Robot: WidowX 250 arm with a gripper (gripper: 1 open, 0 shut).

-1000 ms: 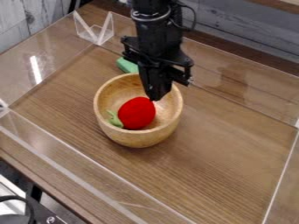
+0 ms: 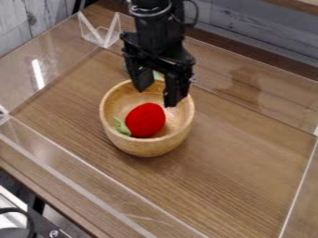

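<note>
A light wooden bowl (image 2: 178,136) rests on the tabletop, holding a red strawberry-like toy (image 2: 145,119) with a green top at its left side. My black gripper (image 2: 156,82) hangs over the back of the bowl, open, its fingers spread above and behind the red toy, with nothing seen between them.
The wooden table (image 2: 236,177) is largely bare to the right and front. A clear plastic piece (image 2: 99,30) stands at the back left, and another (image 2: 6,121) at the left edge. A cable lies at the lower left corner.
My gripper has moved slightly to the left, with its fingers spread wider over the bowl. The green object behind the bowl is now mostly hidden. The bowl and red toy look unmoved.
</note>
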